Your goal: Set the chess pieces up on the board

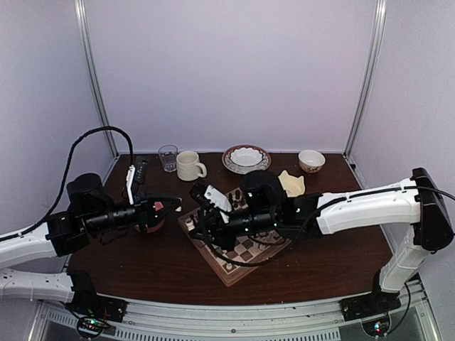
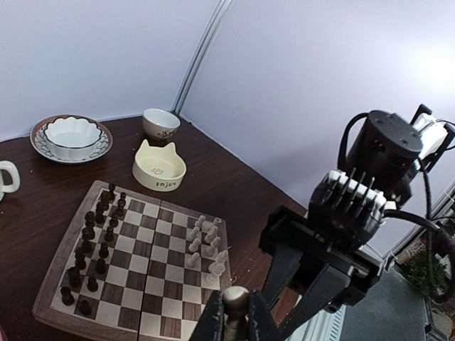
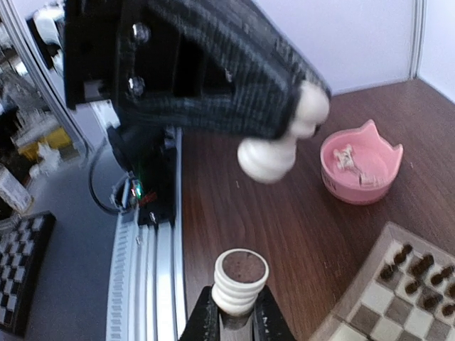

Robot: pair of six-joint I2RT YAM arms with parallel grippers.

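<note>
My left gripper (image 1: 173, 206) is shut on a white chess piece, also seen above the pink bowl's side of the table in the right wrist view. My right gripper has a white piece (image 3: 240, 280) between its fingertips, just right of and lower than the left gripper. The chessboard (image 1: 227, 273) lies beneath, partly hidden by the right arm. Dark pieces (image 2: 89, 232) line its left side and white pieces (image 2: 212, 238) its right side.
A glass (image 1: 168, 158), mug (image 1: 188, 166), plate (image 1: 234, 163), white bowl (image 1: 311, 160) and cream cat bowl (image 2: 159, 170) stand at the back. A pink bowl (image 3: 361, 163) with small white things sits left of the board. The front table edge is clear.
</note>
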